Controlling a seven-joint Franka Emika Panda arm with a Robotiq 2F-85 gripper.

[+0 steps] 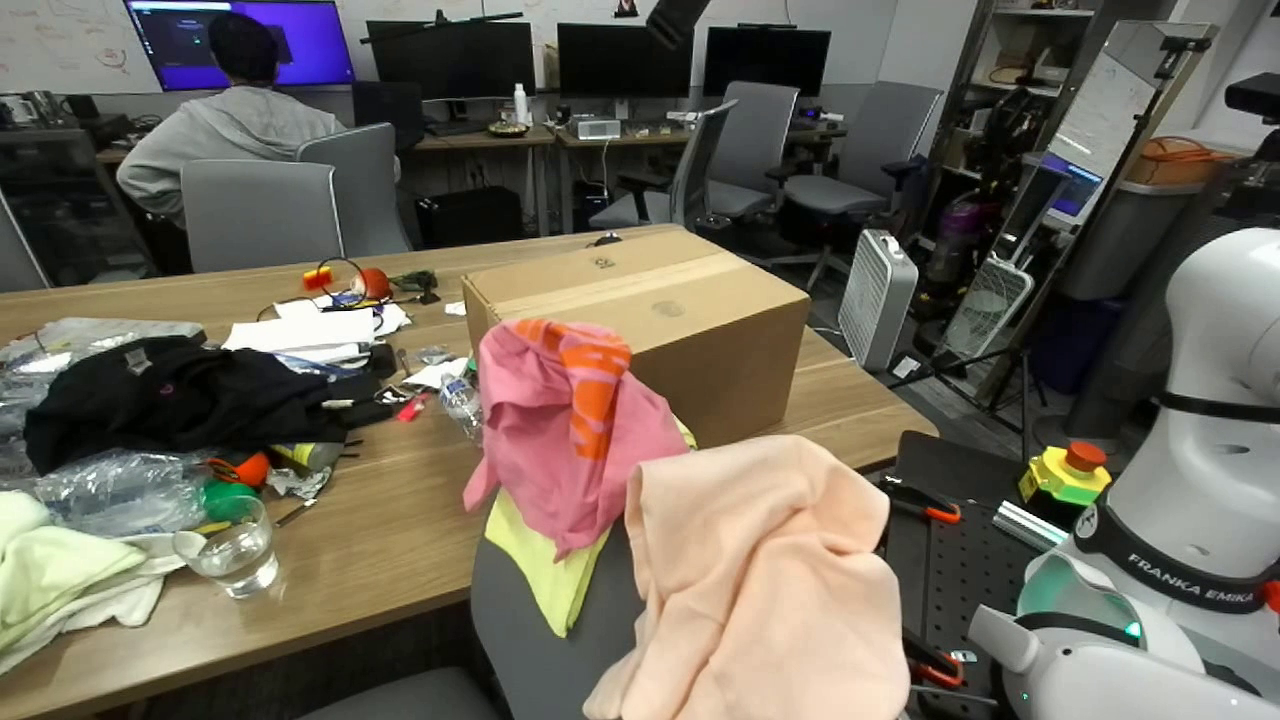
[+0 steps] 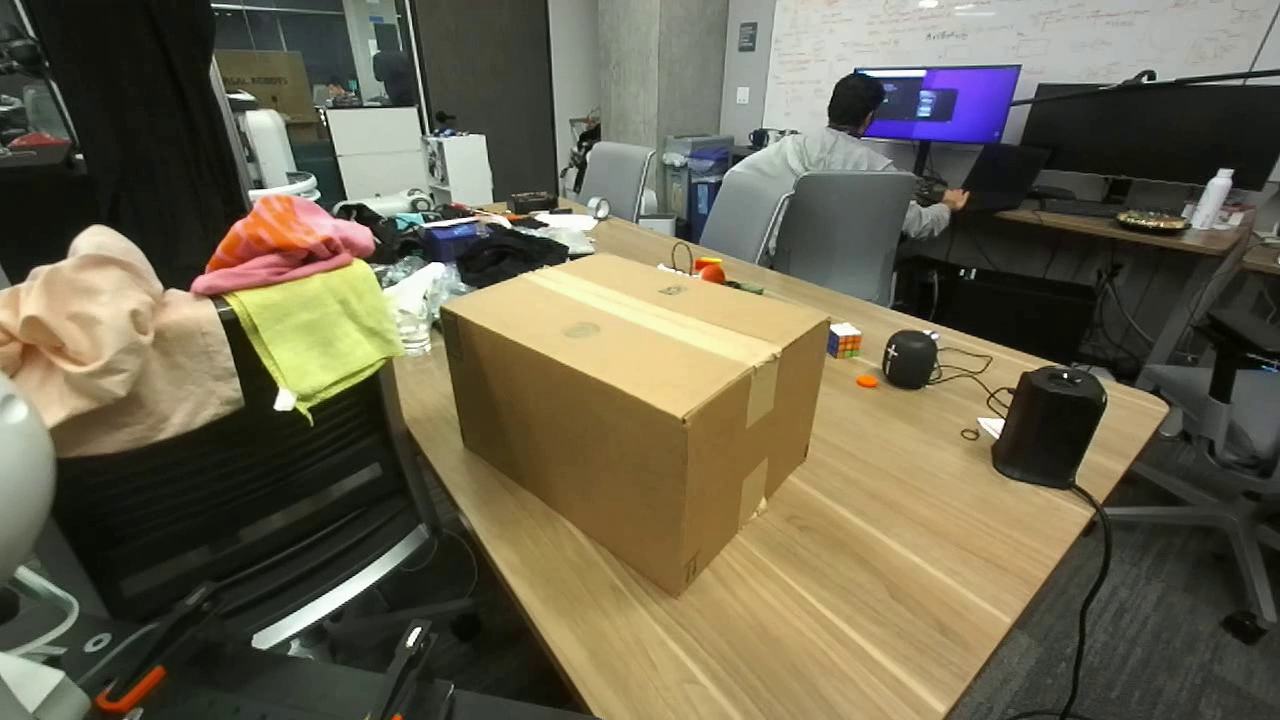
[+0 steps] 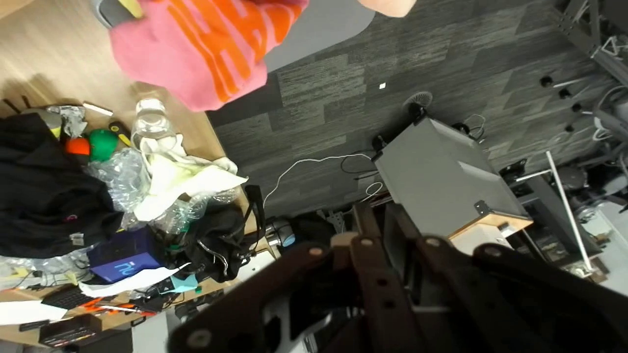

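A peach cloth (image 1: 768,588) drapes over the chair back, also seen in exterior view 2 as a peach cloth (image 2: 114,342). Beside it lies a pink cloth with orange print (image 1: 570,426) on top of a yellow cloth (image 1: 540,564). My gripper appears in the wrist view, dark and blurred, and at the top edge of exterior view 1. A narrow gap separates its fingers, and no cloth shows between them. The wrist view catches the pink cloth (image 3: 203,50) at upper left, apart from the fingers, and a sliver of the peach cloth (image 3: 389,5) at the top edge.
A large cardboard box (image 1: 672,324) occupies the table's near end. Left of it are a water glass (image 1: 240,558), a black garment (image 1: 180,402) and plastic wrap (image 1: 126,492). An emergency stop button (image 1: 1068,470) stands near the arm's base.
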